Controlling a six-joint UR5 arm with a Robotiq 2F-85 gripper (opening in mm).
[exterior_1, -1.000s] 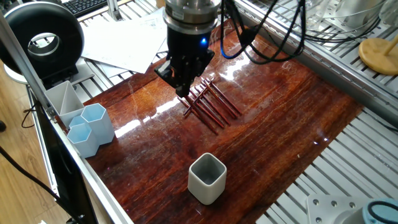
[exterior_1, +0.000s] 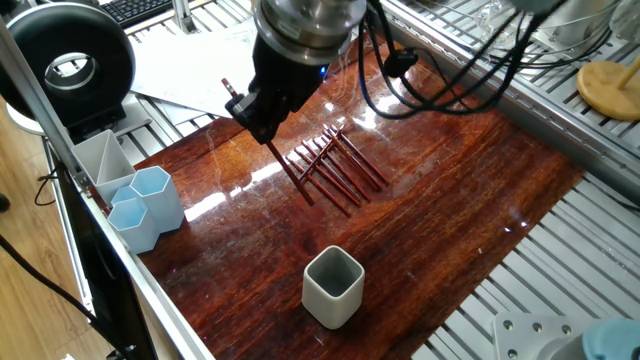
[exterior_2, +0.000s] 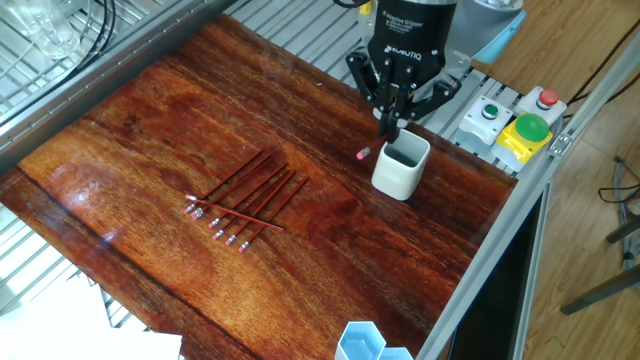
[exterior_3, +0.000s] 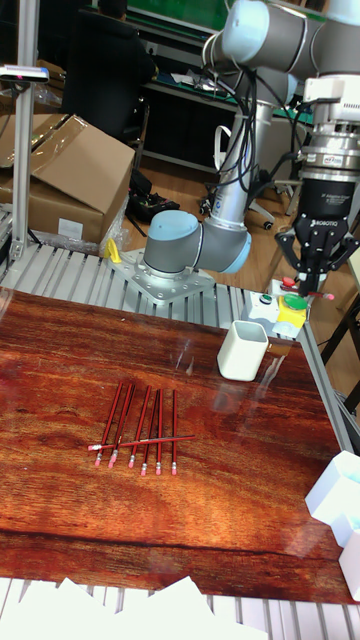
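A dark red pencil (exterior_1: 291, 177) slants through the air with my gripper (exterior_1: 264, 136) shut on it. In exterior view 2 its pink eraser (exterior_2: 364, 153) pokes out beside the fingertips, while most of its length is hidden. Several more red pencils (exterior_1: 340, 170) lie roughly parallel on the wooden table, and one pencil (exterior_2: 240, 214) rests across them. A white square cup (exterior_1: 333, 287) stands upright, with no pencil visible in it. Exterior view 2 has the gripper (exterior_2: 391, 132) overlapping the cup (exterior_2: 399, 174); exterior view 3 puts it high and right of the cup (exterior_3: 243, 352).
Light blue hexagonal holders (exterior_1: 147, 205) stand at one table edge, beside a white container (exterior_1: 103, 160). Button boxes (exterior_2: 522, 139) sit just past another edge. The glossy tabletop (exterior_1: 430, 220) is bare around the cup. Loose cables hang by the arm.
The gripper has shifted slightly left and tilted in exterior view 1, bringing the held pencil more clearly into sight. The pencils on the table and the cup are unmoved.
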